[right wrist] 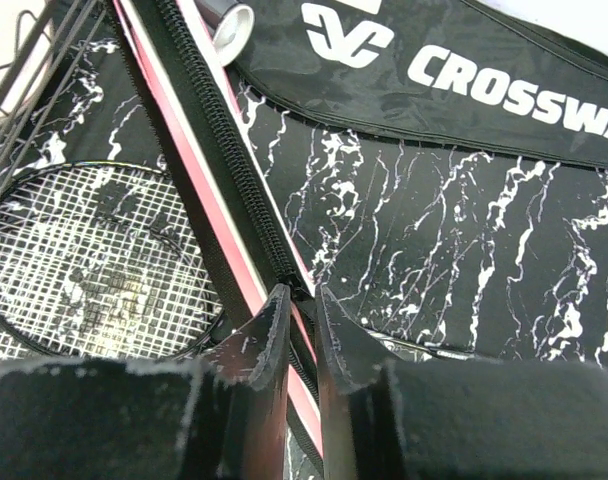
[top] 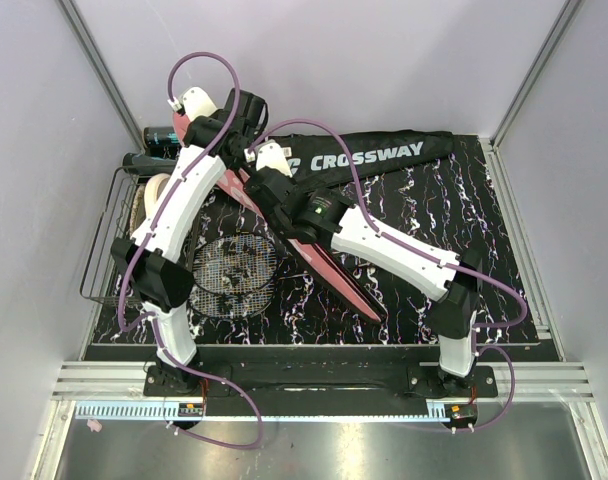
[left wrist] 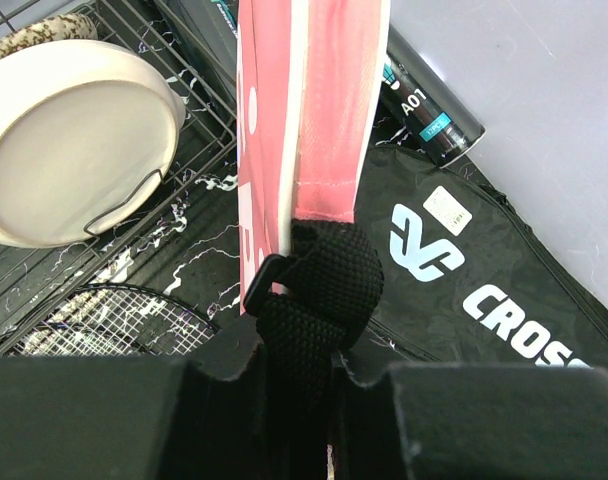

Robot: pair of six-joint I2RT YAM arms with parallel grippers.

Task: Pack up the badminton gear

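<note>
A long pink and black zip bag [top: 336, 278] runs slantwise across the mat, its upper end raised in the left wrist view. My left gripper is shut on its black strap [left wrist: 329, 275]. In the right wrist view, the fingertips of my right gripper stand slightly apart at the zipper slider [right wrist: 296, 288], which sits between them on the black zipper [right wrist: 229, 140]; contact is unclear. A badminton racket [right wrist: 94, 262] lies to the left of the pink bag. Behind is a flat black CROSSWAY bag [top: 374, 153].
At the left stands a wire basket [top: 102, 240] holding a pale dish [left wrist: 79, 150]. A dark tube marked A01 [left wrist: 434, 120] lies by the back wall. The right side of the marble-pattern mat [top: 449, 205] is largely clear.
</note>
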